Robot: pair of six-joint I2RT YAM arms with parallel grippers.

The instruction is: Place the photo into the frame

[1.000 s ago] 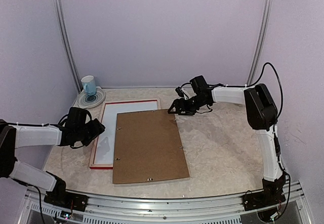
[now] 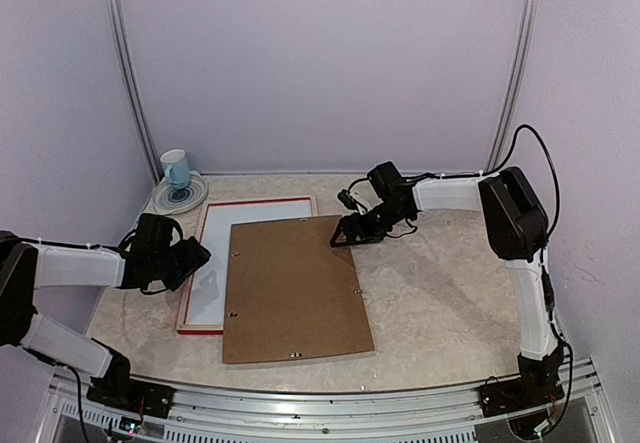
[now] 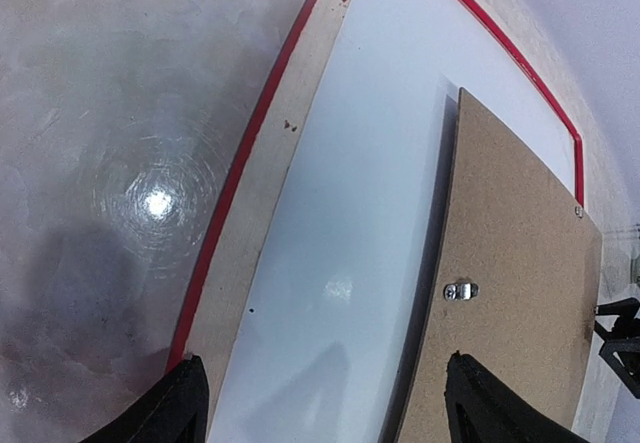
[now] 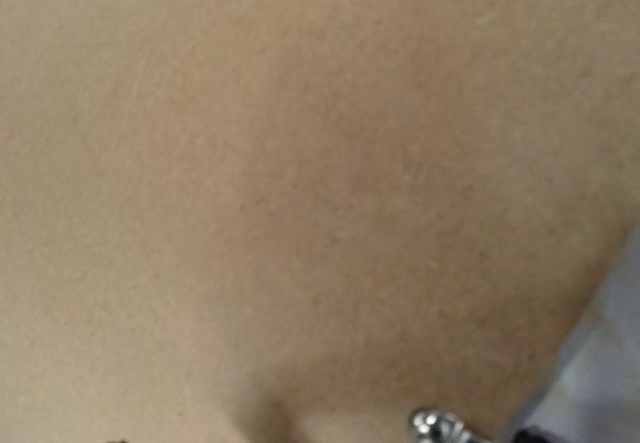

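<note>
A brown board (image 2: 295, 293) with small metal clips lies partly over a red-edged white panel (image 2: 211, 283). I cannot tell for sure which of them is the photo. My left gripper (image 2: 196, 261) hovers by the panel's left side; in the left wrist view its fingers (image 3: 168, 408) are spread, with nothing between them. Over the board's far right corner is my right gripper (image 2: 345, 233). The right wrist view is filled by the blurred board surface (image 4: 300, 183) and one metal clip (image 4: 440, 425); fingertips barely show at the bottom, well apart.
At the back left, a light blue mug (image 2: 175, 169) stands on a stack of plates (image 2: 180, 199). Free table (image 2: 440, 303) lies right of the board. The board's near edge is close to the table's front rail (image 2: 330, 405).
The right gripper has come slightly toward the front, lower over the board's far right corner. The left gripper shifted barely to the right. Board and panel look still.
</note>
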